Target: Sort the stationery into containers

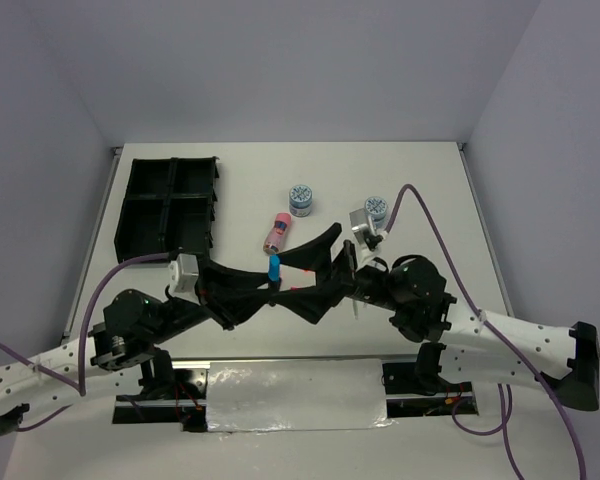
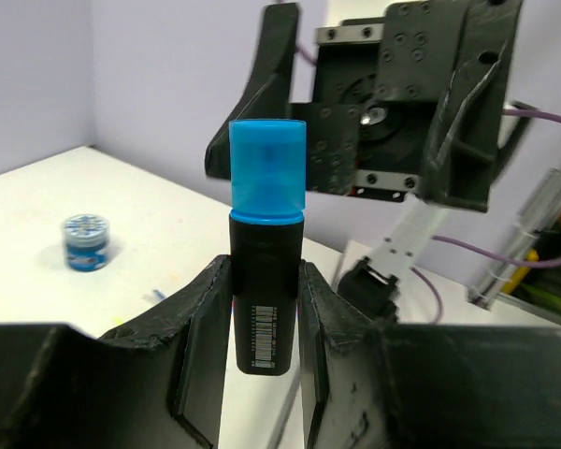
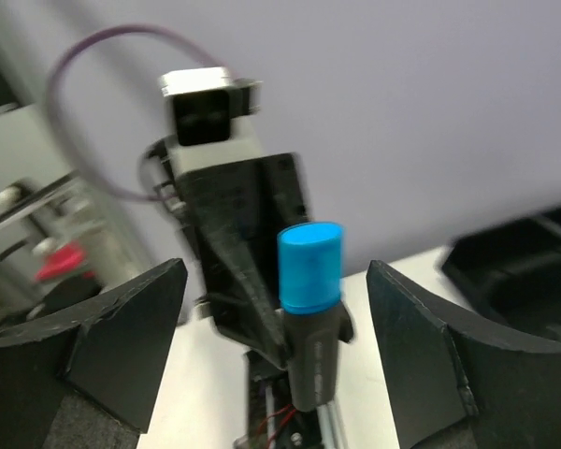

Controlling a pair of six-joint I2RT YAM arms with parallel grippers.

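A black marker with a blue cap (image 2: 267, 173) stands upright in my left gripper, which is shut on its dark barrel; the cap sticks up above the fingers. My right gripper is open, its fingers spread wide, and the blue cap (image 3: 309, 267) shows in the gap between them, not clasped. From above, the cap (image 1: 274, 267) is seen between both grippers, over the table. The black compartment tray (image 1: 165, 209) sits at the table's left, with no stationery visible in it. A pink bottle-like item (image 1: 277, 233) lies near the table's middle.
Two blue jars with pale lids stand farther back, one jar (image 1: 300, 200) near the middle and another jar (image 1: 376, 209) to the right. Small red pieces lie partly hidden under the right gripper. The back right corner of the white table (image 1: 410, 165) is clear.
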